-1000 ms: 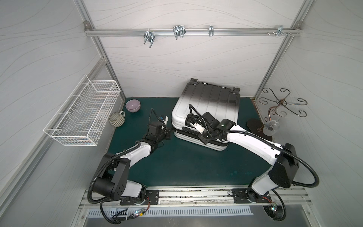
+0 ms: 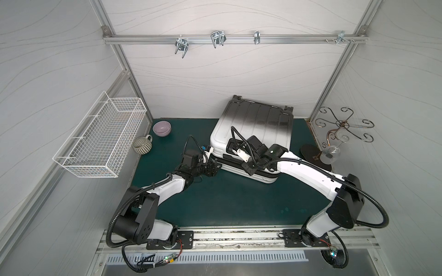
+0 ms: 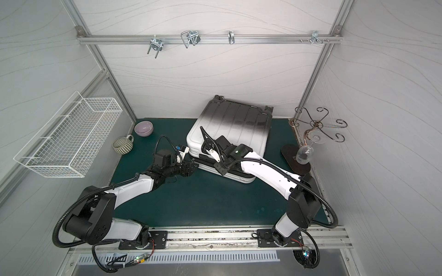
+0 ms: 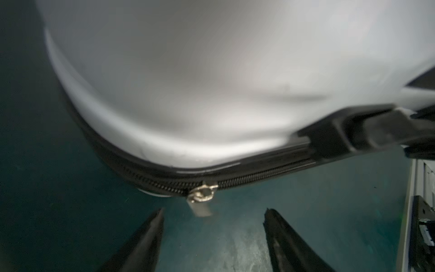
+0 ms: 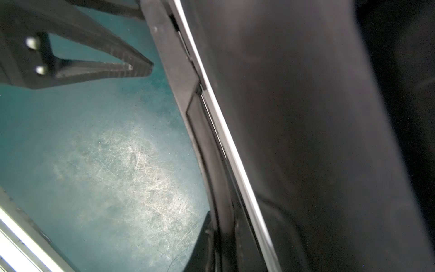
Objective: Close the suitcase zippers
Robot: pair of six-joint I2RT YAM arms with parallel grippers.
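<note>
The silver-and-dark hard-shell suitcase (image 2: 257, 124) lies flat at the back of the table, its black zipper band (image 4: 149, 174) along the front edge. At the front left corner a metal zipper slider (image 4: 202, 193) sits on the teeth, its short pull tab hanging. My left gripper is open, its two fingers either side of and just beyond the tab, not touching it. At the middle of the front edge my right gripper is shut on the suitcase's black edge strip (image 5: 210, 158). Part of that edge is hidden by the right arm.
A purple bowl (image 2: 162, 128) and a striped mug (image 2: 142, 145) stand back left, near the white wire basket (image 2: 100, 138). A dark round stand with a glass (image 2: 329, 155) is at right. The front of the green table (image 2: 248, 202) is clear.
My left gripper has moved right, up to the suitcase's front left corner. The right arm has stayed where it was.
</note>
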